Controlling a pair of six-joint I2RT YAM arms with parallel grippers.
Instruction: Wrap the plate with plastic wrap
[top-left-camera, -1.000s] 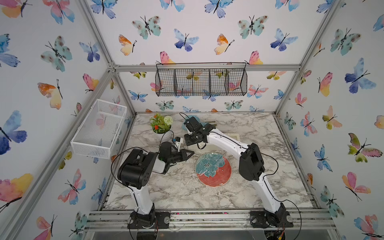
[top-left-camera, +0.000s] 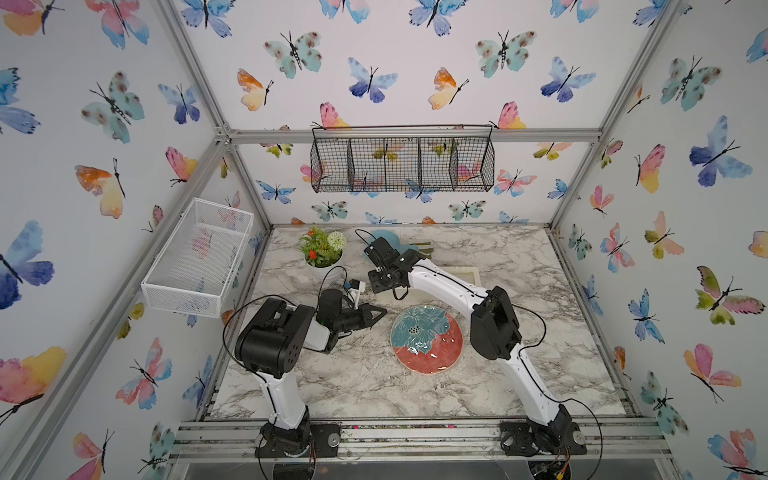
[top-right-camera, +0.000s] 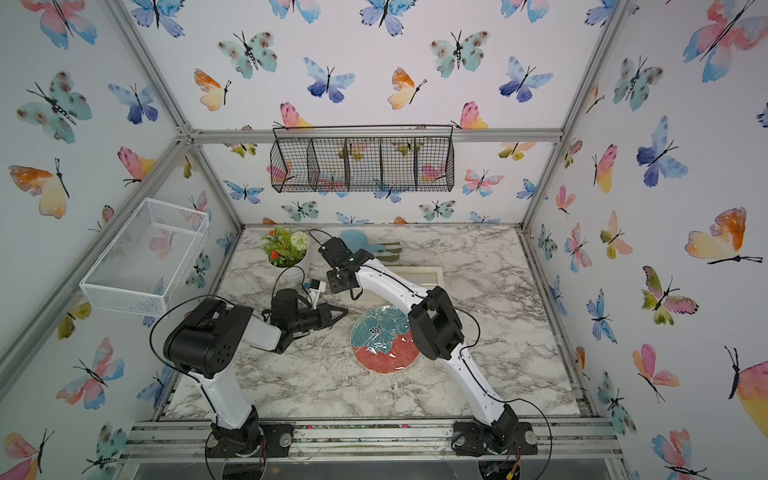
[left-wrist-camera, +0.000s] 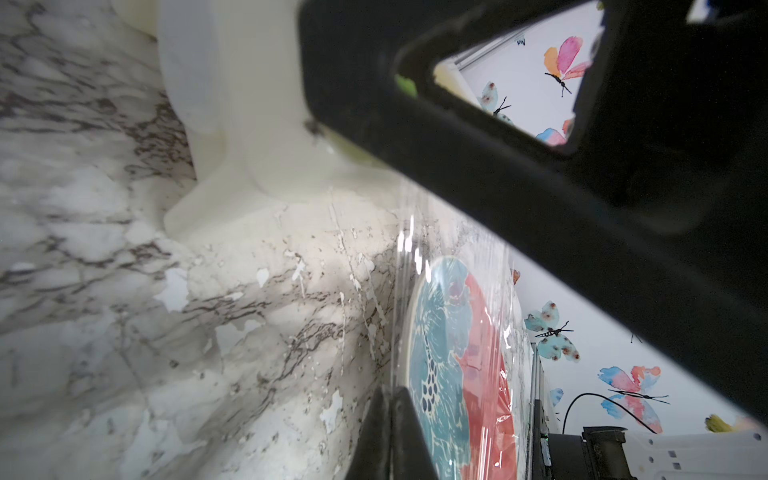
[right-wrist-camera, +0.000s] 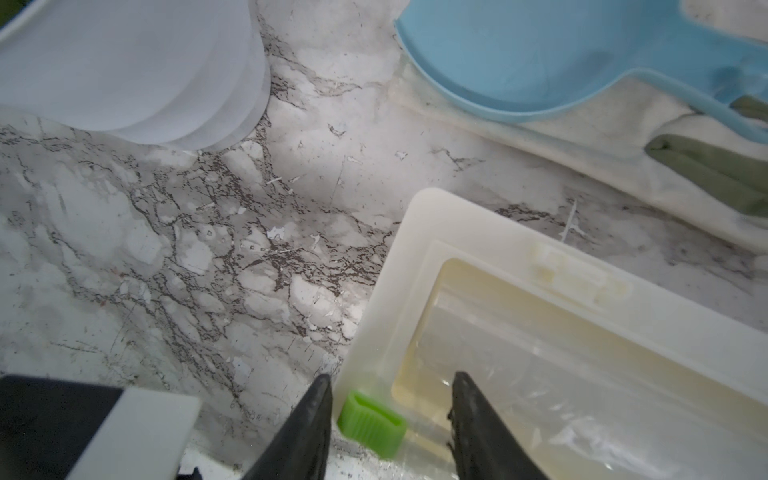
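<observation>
The round teal-and-red plate (top-left-camera: 426, 340) lies on the marble table, with clear plastic wrap (left-wrist-camera: 468, 344) stretched across it. A cream wrap dispenser box (right-wrist-camera: 496, 240) stands behind the plate; a green slider (right-wrist-camera: 372, 425) sits at its left end. My right gripper is above that end, fingers parted, the slider showing between them and nothing visibly gripped. Left of the plate, my left gripper is shut. The film's left edge runs down to its fingertips; whether they pinch it is hard to see.
A white flowerpot (right-wrist-camera: 200, 88) stands at the back left. Behind the dispenser, a blue pan-like item (right-wrist-camera: 520, 56) rests on a cloth (right-wrist-camera: 624, 152). A white mesh basket (top-left-camera: 197, 256) is at the left wall. Free table lies at the right.
My right arm has shifted slightly left and its gripper a little toward the back left. My left gripper has lowered slightly to the left. The film's glare on the plate has changed.
</observation>
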